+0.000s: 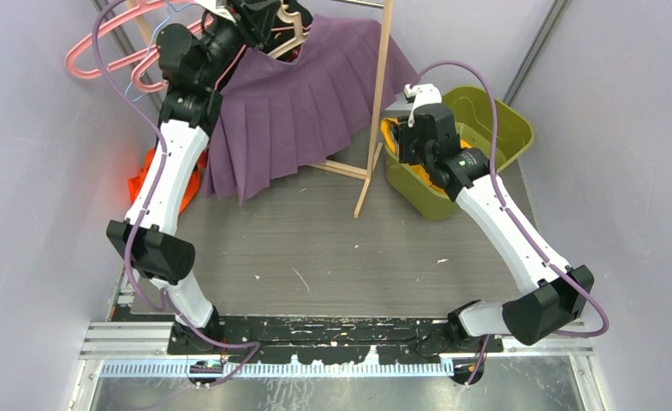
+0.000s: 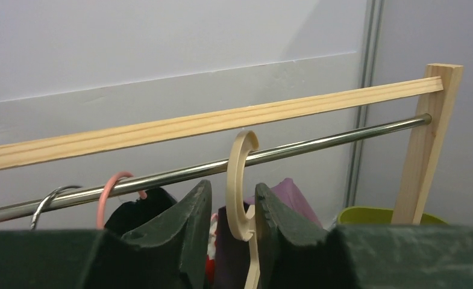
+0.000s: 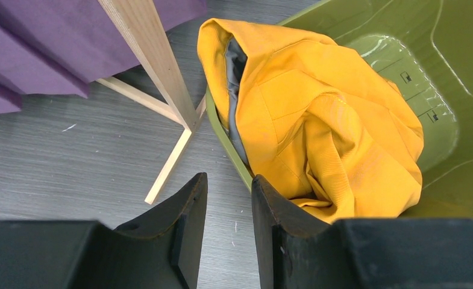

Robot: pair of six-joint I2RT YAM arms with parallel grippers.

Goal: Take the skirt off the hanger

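The purple pleated skirt hangs spread from the rack at the top middle; a bit of the skirt shows behind my fingers in the left wrist view. A beige hanger is hooked over the metal rail. My left gripper is part open, its fingers on either side of the hanger's hook, without a clear grip on it. The skirt's upper attachment is mostly hidden. My right gripper stands open and empty, above the bin's left edge.
A green bin holding a yellow garment stands right of the rack's wooden post. Pink hangers crowd the rack's left side, with orange cloth below. Front floor is clear.
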